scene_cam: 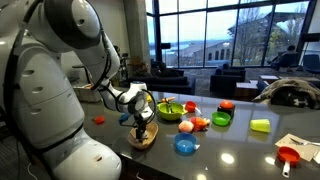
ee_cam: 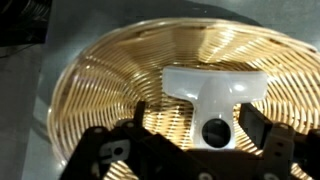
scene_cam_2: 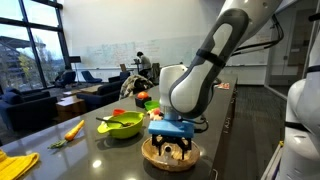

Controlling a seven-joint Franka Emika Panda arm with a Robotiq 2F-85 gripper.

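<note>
In the wrist view a white plastic T-shaped piece (ee_cam: 212, 95) with a round dark opening at its near end lies inside a woven wicker basket (ee_cam: 95, 85). Over it stands my gripper, open, one finger on each side of the piece, which seems to lie lower than the fingertips. Exterior view 1 has the gripper (scene_cam: 142, 130) pointing down into the basket (scene_cam: 149, 141) at the table's near left. From the other side, the gripper (scene_cam_2: 172, 142) hides much of the basket's (scene_cam_2: 150, 156) inside. Contact between fingers and piece cannot be made out.
A blue bowl (scene_cam: 185, 144) sits right of the basket, with a large green bowl (scene_cam: 170, 111) behind. Red and orange items (scene_cam: 194, 124), a small green bowl (scene_cam: 221, 118) and a yellow cup on its side lie farther off. A red ladle (scene_cam: 288, 156) lies far right. The front middle table is bare.
</note>
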